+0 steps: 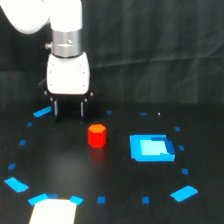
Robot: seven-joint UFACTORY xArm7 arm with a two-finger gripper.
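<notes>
A red hexagonal block (97,136) stands on the dark table, a little left of the middle of the camera view. Up and left of it hangs the white robot gripper (70,106), its two small fingers dark and apart, with nothing visible between them. The block is clear of the gripper.
A blue square with a paler middle (152,147) lies right of the block. Small blue tape marks are scattered over the table. A pale square (52,211) sits at the front left edge. The table around the block is otherwise clear.
</notes>
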